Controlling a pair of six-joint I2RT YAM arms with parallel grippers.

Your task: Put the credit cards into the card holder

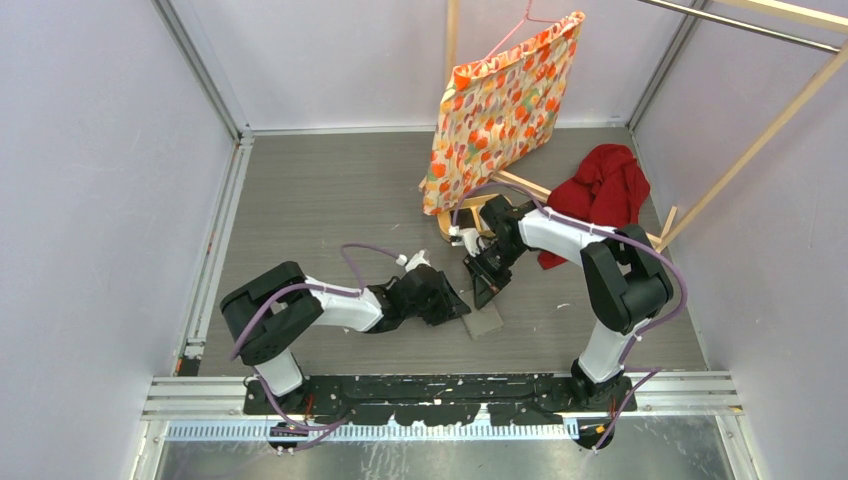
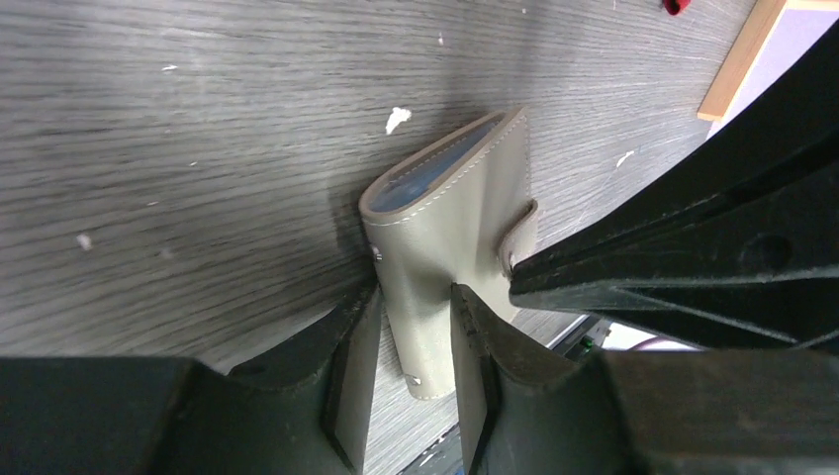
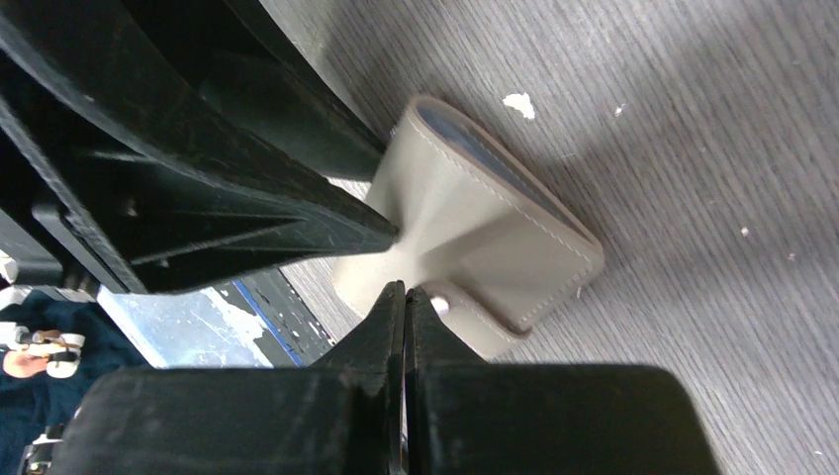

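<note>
The grey-beige card holder lies on the table between the two grippers. Its stitched mouth gapes a little, showing a bluish inside in the left wrist view. My left gripper is partly open, its fingers on either side of the holder's folded edge; whether both touch it cannot be told. My right gripper is shut, nothing showing between its fingers, with its tips at the small flap with the stud on the holder. No separate credit card can be made out.
A wooden stand with a dark opening is behind the right gripper. Patterned cloth hangs at the back, and a red cloth lies at right. The table is clear on the left.
</note>
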